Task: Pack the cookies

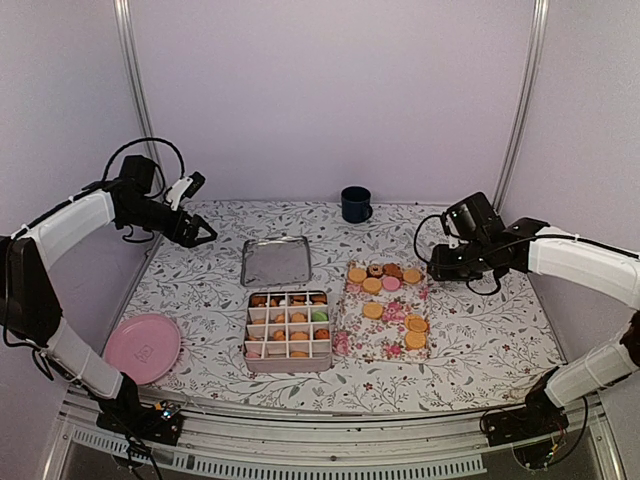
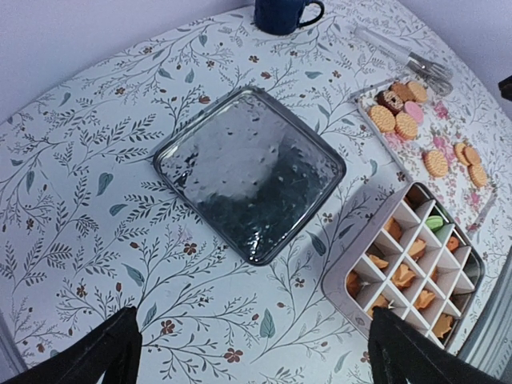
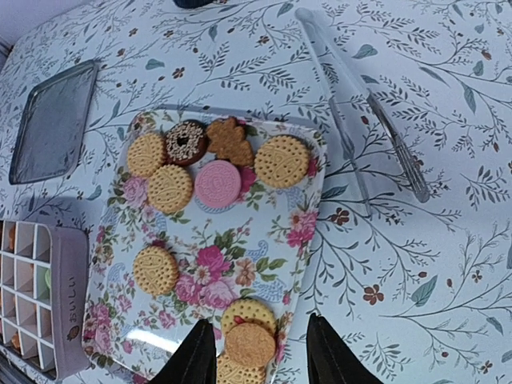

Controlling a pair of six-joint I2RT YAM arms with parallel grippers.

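Note:
Round biscuits, a brown ring cookie (image 3: 186, 142), a brown shaped cookie (image 3: 230, 142) and a pink disc (image 3: 218, 183) lie on the floral tray (image 3: 240, 268). At its near right, one round biscuit (image 3: 250, 345) overlaps others. Cookies sit in several cells of the divided box (image 1: 288, 366), left of the tray. Clear tongs (image 3: 392, 140) lie on the tablecloth beyond the tray's right corner. My right gripper hovers over the tray's right edge, fingers apart, nothing between them. My left gripper (image 1: 203, 232) stands open and empty at the far left.
A bare metal tray (image 1: 276, 262) lies behind the box, and a dark blue mug (image 1: 355, 204) stands at the back. A pink plate (image 1: 143, 348) rests at the front left. Open tablecloth surrounds the left side and the front right.

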